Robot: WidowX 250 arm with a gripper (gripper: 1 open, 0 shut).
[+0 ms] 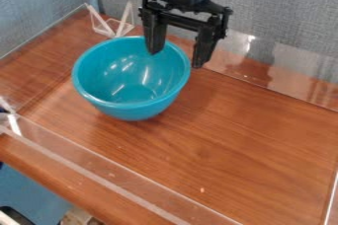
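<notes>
My black gripper [177, 45] hangs from the top centre with its two fingers spread open, at the back of a turquoise bowl [122, 89]. One finger is over the bowl and the other stands just beyond its right side; whether either touches it I cannot tell. The bowl looks empty and sits on the left half of a wooden surface.
The wooden surface [251, 160] is clear to the right and front. White straps or stands [111, 24] are at the back left. Grey walls [297, 22] bound the back and left, with clear edging along the back and front.
</notes>
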